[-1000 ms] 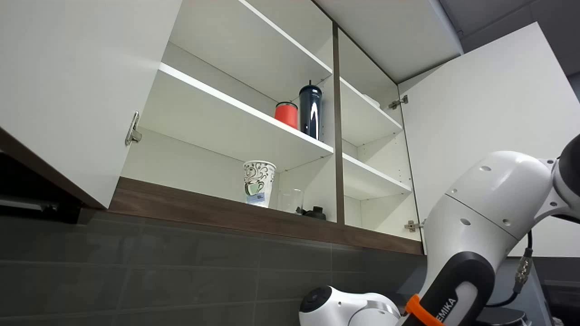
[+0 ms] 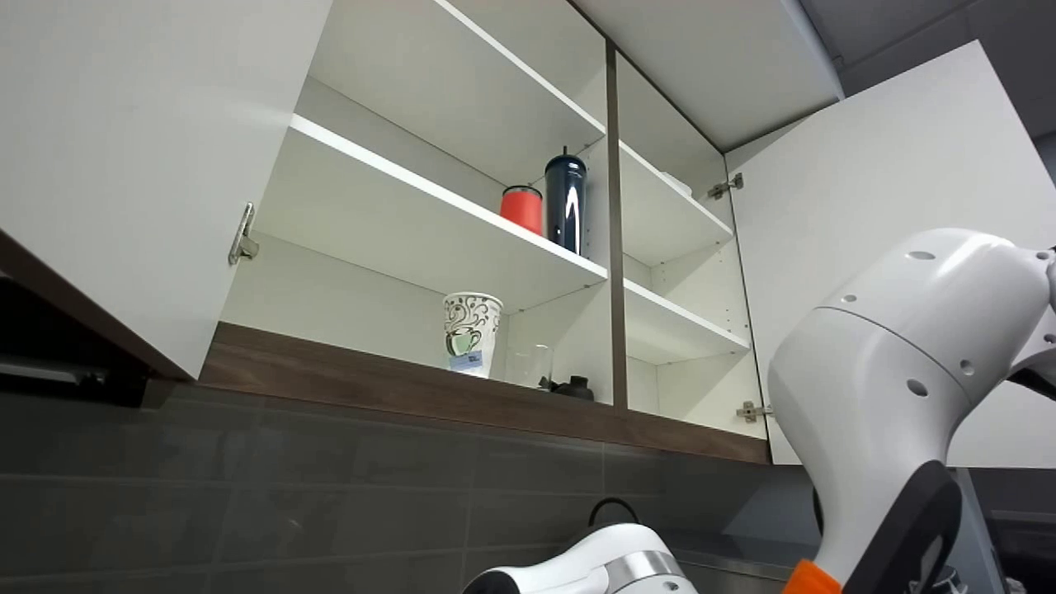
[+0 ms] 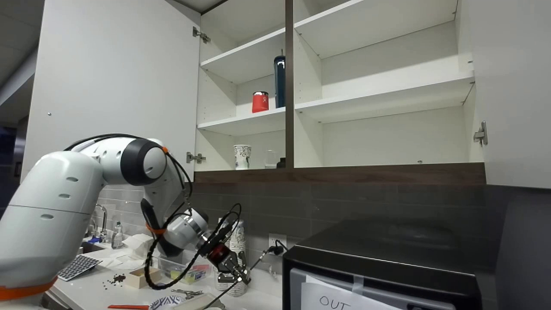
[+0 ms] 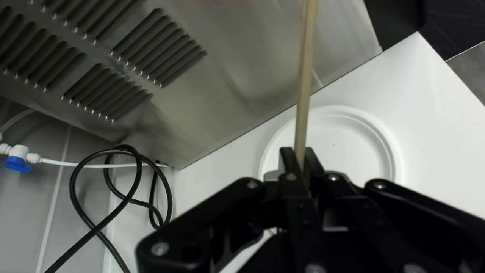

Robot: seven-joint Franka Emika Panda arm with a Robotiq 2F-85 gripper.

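A thin wooden stick runs up through the wrist view from between my fingertips. My gripper is shut on it. Beyond the fingers, a round white plate lies on a white surface, partly hidden by my gripper. Exterior view 2 has my gripper low over the counter, left of the black microwave-like appliance, with the stick slanting through it. In exterior view 1, the gripper is out of sight below the frame.
A vented metal panel and a looped black cable border the plate's surface. Stacked cups stand close behind my gripper. The open cabinet above holds a patterned paper cup, a red tumbler and a dark bottle.
In exterior view 1, the arm's upper bend has risen, while its lower wrist part has shifted left. The cabinet's contents stand where they were.
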